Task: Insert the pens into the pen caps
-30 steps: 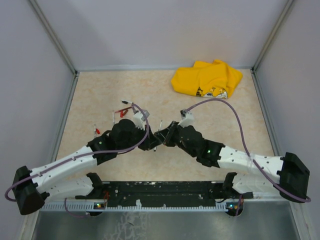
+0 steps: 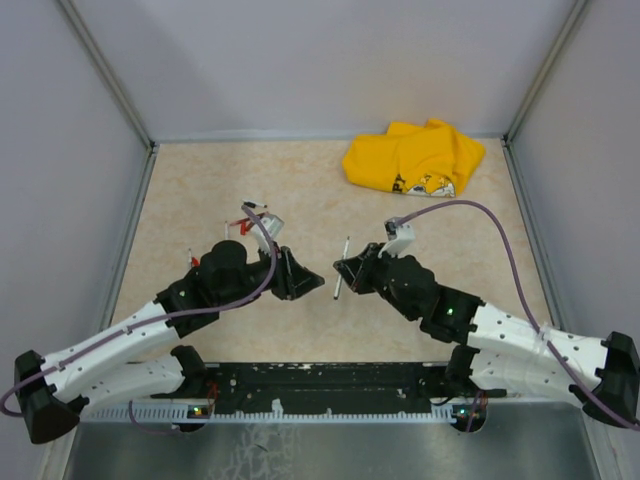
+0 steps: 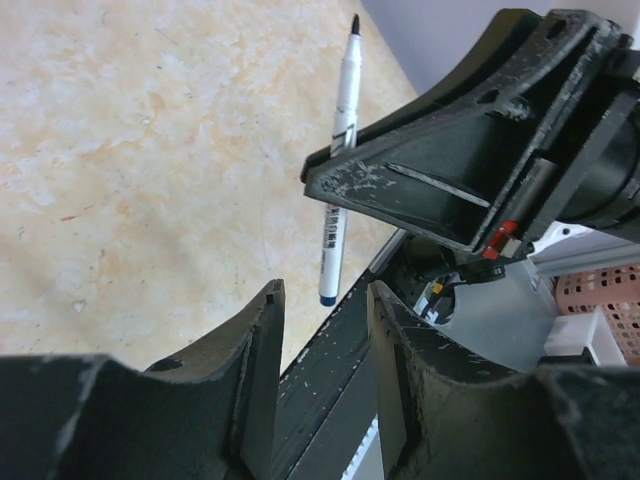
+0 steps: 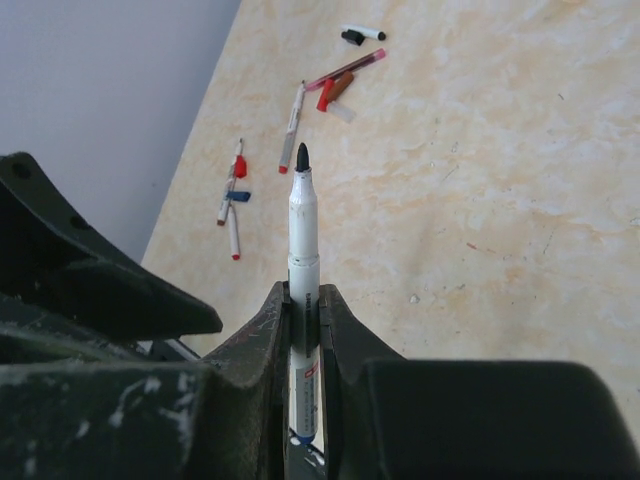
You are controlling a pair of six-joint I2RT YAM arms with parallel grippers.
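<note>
A white pen (image 3: 334, 235) with a bare black tip stands nearly upright, my right gripper shut on its middle. Its tip points up and its blue end points down. To the left of it my left gripper is part open, with nothing between its fingers. In the right wrist view several pens lie on the table, among them a grey-and-white pen (image 4: 291, 128) and a pink pen (image 4: 345, 70). Loose caps lie near them: a red cap (image 4: 326, 95), a brown cap (image 4: 341, 86), a black cap (image 4: 353, 37) and a blue cap (image 4: 238, 196).
A yellow cloth bag (image 2: 413, 158) lies at the back right of the table (image 2: 300, 180). Walls rise at the sides and back. The middle of the table is clear, and the two grippers face each other closely above its front part.
One second ago the grippers met at the pen. The left has since opened and drawn back a little to the left; the right has moved right, carrying the pen.
</note>
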